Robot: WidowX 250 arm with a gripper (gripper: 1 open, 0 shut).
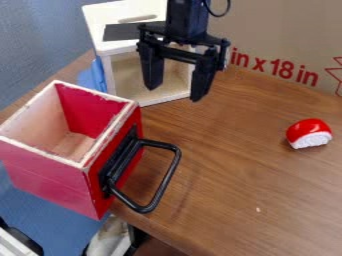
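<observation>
My black gripper (177, 78) hangs open over the back of the table, in front of a white box (128, 22) with an open front, nothing between its fingers. A red wooden box (54, 170) with a pale interior and a black handle (159, 192) sits at the left edge, its top open. A red and white rounded object (309, 132) lies at the right.
The middle and front right of the wooden table (241, 190) are clear. A cardboard sheet (287, 40) stands behind. A blue item (91, 78) is beside the white box. Blue floor shows beyond the left edge.
</observation>
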